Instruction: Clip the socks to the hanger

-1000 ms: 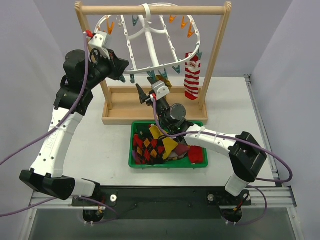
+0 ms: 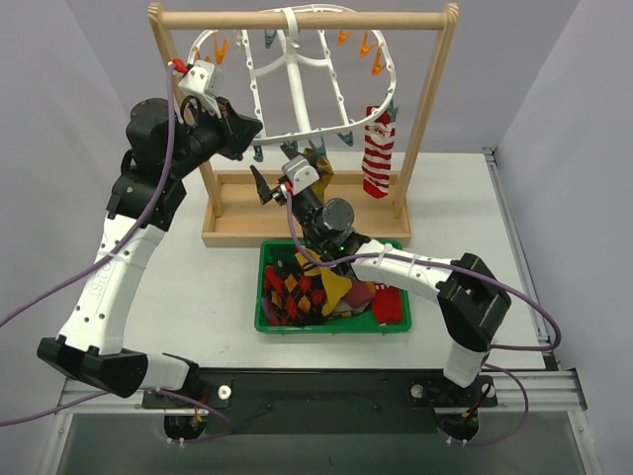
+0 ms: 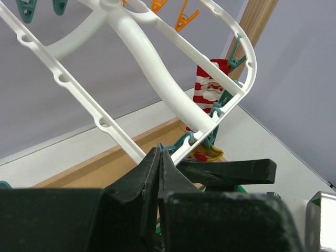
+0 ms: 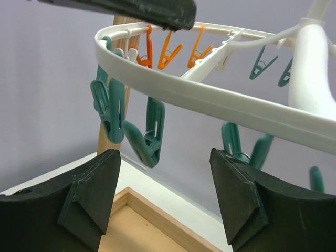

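Note:
The white hanger ring [image 2: 302, 133] carries teal and orange clips. My left gripper [image 2: 240, 139] is shut at the ring's front left; in its wrist view the ring's rim runs just beyond the dark fingers, and what is between them is hidden. My right gripper [image 2: 275, 173] is open below the ring, with teal clips [image 4: 147, 144] beyond its fingertips. A red-striped sock [image 2: 378, 148] hangs from the ring's right side. A yellow sock [image 2: 322, 163] hangs near the front, mostly behind my right gripper.
A green bin [image 2: 267, 327] of socks lies on the table below my right arm. The wooden stand [image 2: 440, 54] frames the hanger, with its base behind the bin. Table space is clear at both sides.
My right gripper has moved leftward, away from the yellow sock's clip toward clips further left. The left arm has barely moved; the hanging socks sway slightly.

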